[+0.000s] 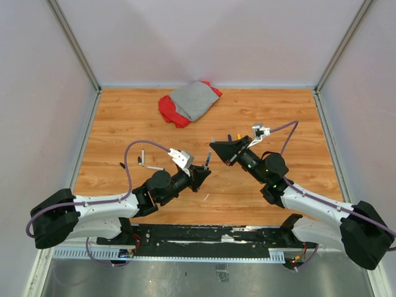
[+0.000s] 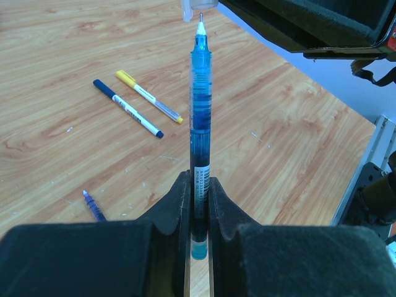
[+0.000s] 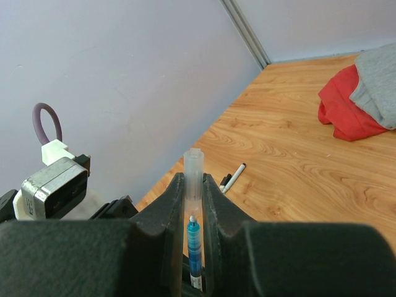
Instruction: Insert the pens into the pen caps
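Note:
Upright in my left gripper is a clear blue pen (image 2: 200,117), white tip pointing up. The gripper is shut on its lower body. A translucent whitish cap (image 3: 193,166) stands upright between the fingers of my right gripper, which is part open and moving. From the right wrist, the pen's tip shows just below the cap; from the left wrist, the cap's lower end (image 2: 203,4) is at the top edge, close over the tip. Whether tip and cap touch, I cannot tell. The two grippers face each other above the table in the top view.
On the table lie a dark blue pen (image 2: 129,107), a yellow highlighter (image 2: 148,96) and a small purple-blue pen (image 2: 94,205). A white pen (image 1: 143,157) and dark caps lie at the left. A grey-and-red cloth (image 1: 193,101) rests at the back.

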